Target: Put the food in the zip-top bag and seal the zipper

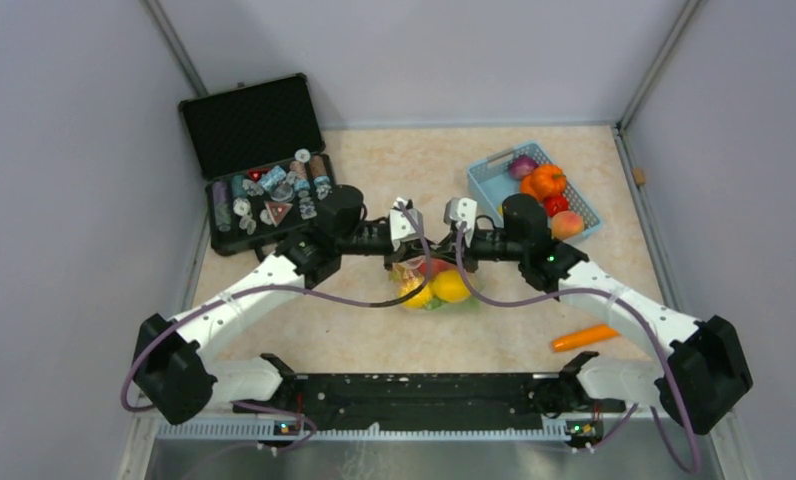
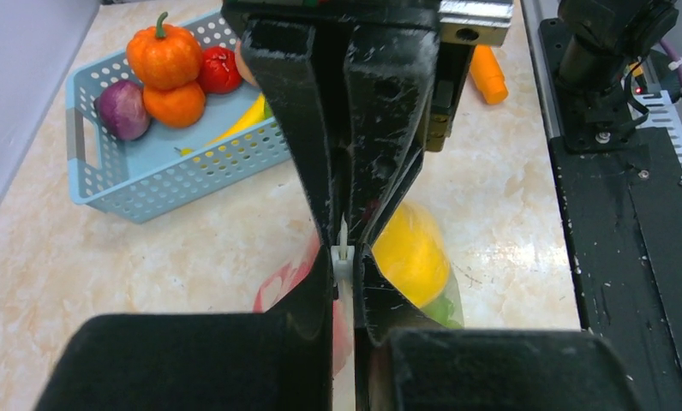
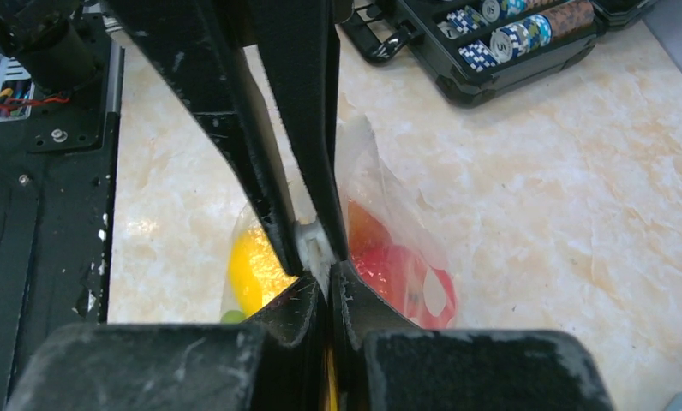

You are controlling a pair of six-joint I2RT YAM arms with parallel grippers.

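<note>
A clear zip top bag (image 3: pixel 389 193) stands at the middle of the table, its top edge drawn up between my two grippers. Yellow food (image 1: pixel 451 286) and red food (image 3: pixel 397 272) show through its film, with a bit of green low down. In the left wrist view my left gripper is shut on the bag's top, a small whitish piece between its tips. Facing it closely, my right gripper is shut, with a thin whitish strip of the bag running into its tips. Arms and fingers hide most of the bag's opening from above.
At the back right stands a blue basket (image 1: pixel 489 190) of vegetables and fruit. An orange carrot (image 1: pixel 584 337) lies at the front right. An open black case (image 1: pixel 254 120) of chips is at the back left. Bare table lies in front of the bag.
</note>
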